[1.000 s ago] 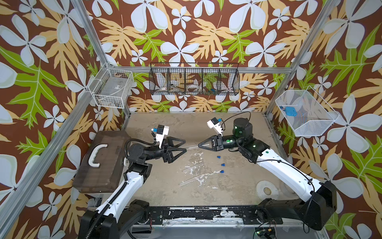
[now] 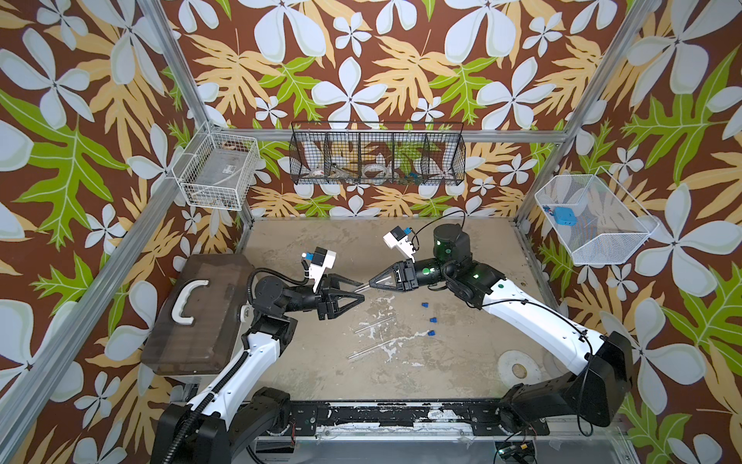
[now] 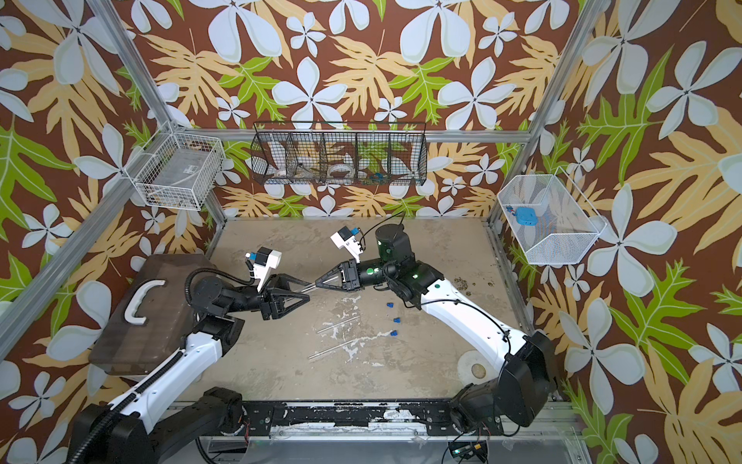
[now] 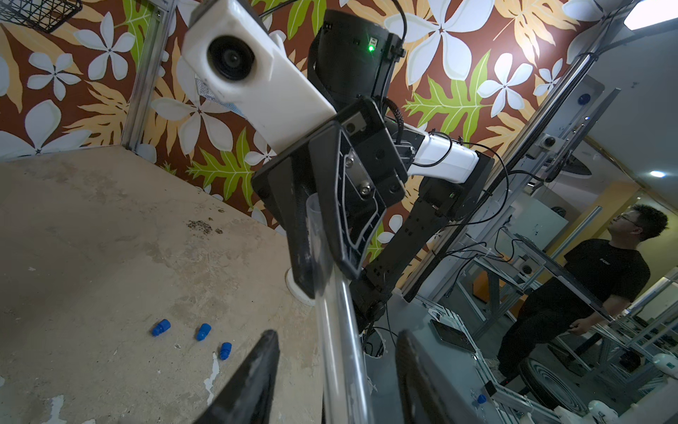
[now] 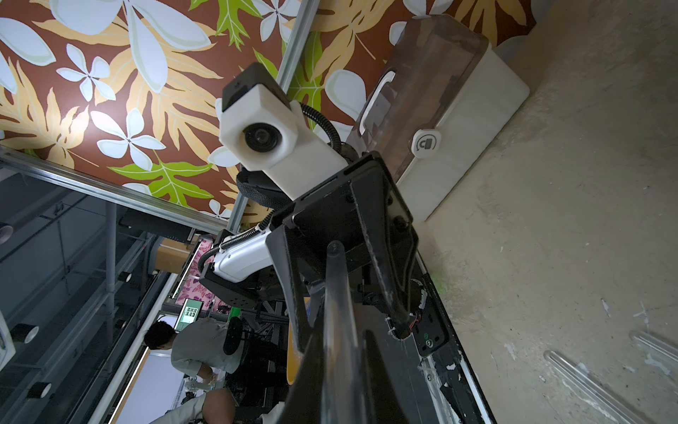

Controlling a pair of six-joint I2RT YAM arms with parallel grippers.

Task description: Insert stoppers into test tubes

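Observation:
A clear test tube (image 4: 335, 332) spans the gap between my two grippers above the table. My right gripper (image 2: 371, 284) is shut on it, fingers pressed near one end. The tube's rounded end (image 5: 335, 248) reaches in between the fingers of my left gripper (image 2: 365, 292). Those fingers stand close around the tube; in the left wrist view a gap shows on either side, so firm hold cannot be made out. Three blue stoppers (image 2: 433, 319) lie loose on the table, right of two more clear tubes (image 2: 375, 324) (image 2: 367, 352).
A brown case (image 2: 193, 348) with a white handle stands at the left. Wire baskets (image 2: 378, 162) hang along the back and sides. A white disc (image 2: 506, 375) lies at the right front. Bare tabletop is free behind the arms.
My right gripper has moved left with the tube, bringing its end between the left gripper's fingers. The left gripper has moved slightly right, and its fingers have drawn closer together.

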